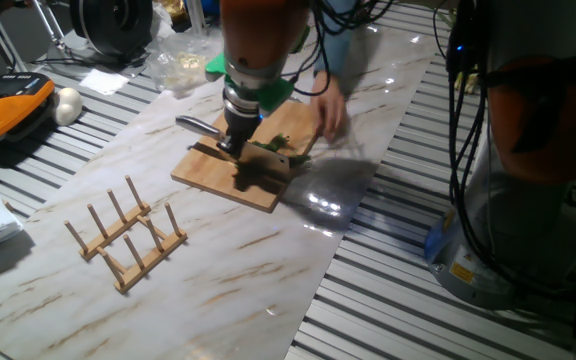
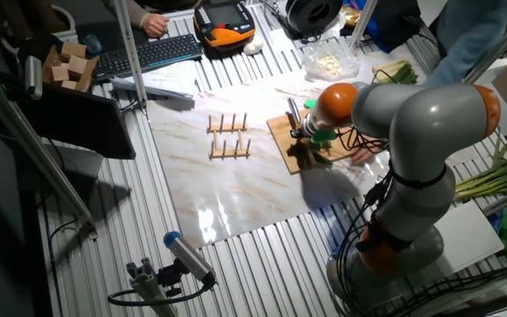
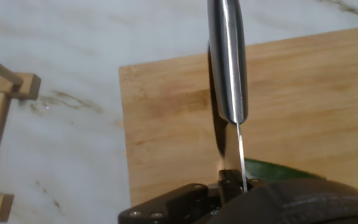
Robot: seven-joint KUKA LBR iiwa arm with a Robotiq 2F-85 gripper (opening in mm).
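Note:
A cleaver with a metal handle and a broad blade is held over the wooden cutting board. My gripper is shut on the cleaver near where blade and handle meet. In the wrist view the blade appears edge-on, and its lower part is hidden by the gripper. Green vegetable pieces lie on the board beside and behind the blade. A dark green piece shows next to the blade in the wrist view. A person's hand is at the board's far right edge.
A wooden peg rack stands on the marble-patterned sheet left of the board, with bare sheet between. Behind the board lies a clear plastic bag; more green vegetables lie at the back.

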